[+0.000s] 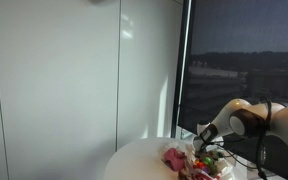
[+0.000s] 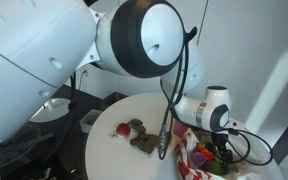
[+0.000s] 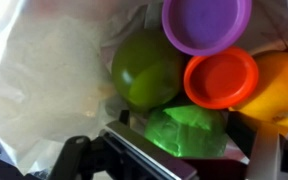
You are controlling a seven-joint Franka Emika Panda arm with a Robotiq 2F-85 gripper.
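My gripper is open low over a pile of toy-like items in the wrist view. A bright green item (image 3: 187,128) lies between its fingers, partly hidden by the gripper itself. Just beyond sit a dark green round item (image 3: 147,68), a red round cup-like piece (image 3: 221,78), a purple one (image 3: 206,22) and an orange item (image 3: 276,88). Exterior view 2 shows the arm's end (image 2: 212,108) reaching down into this pile, its fingertips hard to make out there.
Pale crumpled wrapping (image 3: 44,65) lines the left side of the pile. On the white round table (image 2: 104,165), a red item (image 2: 123,130), a dark green one (image 2: 137,127) and a brown one (image 2: 144,145) lie apart from it. Bare tabletop surrounds them.
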